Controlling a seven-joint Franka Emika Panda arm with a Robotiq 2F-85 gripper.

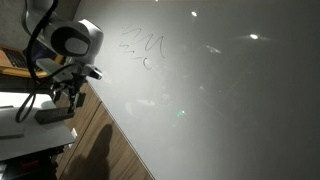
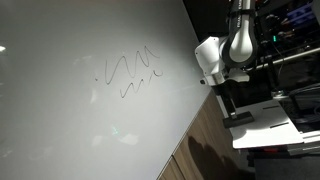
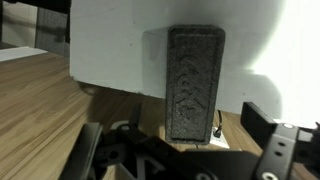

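A dark grey felt block, which looks like a whiteboard eraser, lies on a white surface and reaches past its edge in the wrist view. My gripper is open, with one dark finger on each side of the block's near end and gaps to both. Exterior view 1 shows the gripper close above and beside the block. From exterior view 2, the block sits just below the gripper. Contact between fingers and block cannot be made out.
A large whiteboard with dark squiggles stands beside the arm. Wooden flooring lies between it and the white surface. A laptop is behind the arm in exterior view 1.
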